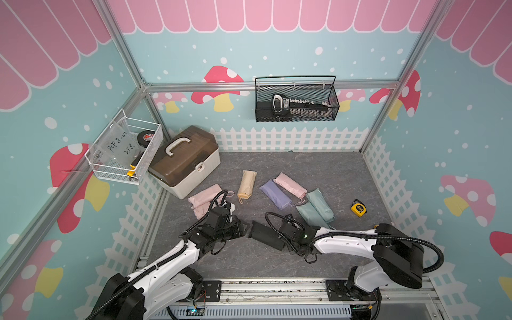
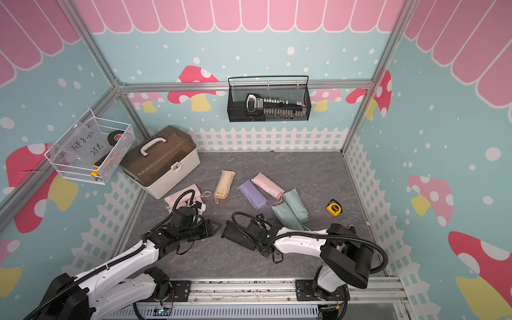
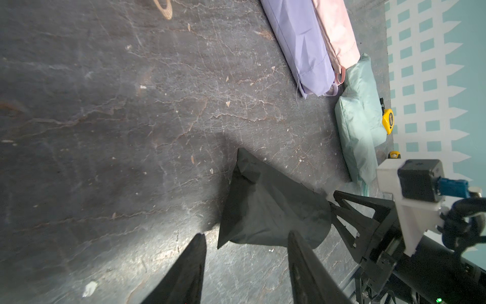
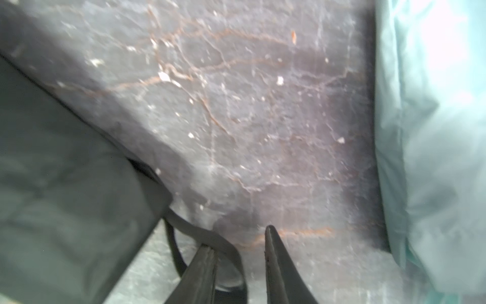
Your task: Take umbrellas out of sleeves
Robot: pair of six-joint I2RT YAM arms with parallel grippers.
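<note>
A black umbrella sleeve (image 3: 268,207) lies on the grey table, its open-looking end facing my left gripper, which is open just short of it with nothing between its fingers. My right gripper is part open over the sleeve's other end, where a black strap (image 4: 197,233) runs by and behind its fingertips; I cannot tell whether it is gripped. Purple (image 1: 274,193), pink (image 1: 289,185), cream (image 1: 246,184) and teal (image 1: 320,205) sleeves lie farther back, with more pink pieces (image 1: 204,196) at the left.
A lidded toolbox (image 1: 186,160) stands at the back left, below a white wire basket. A black mesh basket hangs on the back wall. A yellow tape measure (image 1: 358,208) lies at the right. The table's back centre is clear.
</note>
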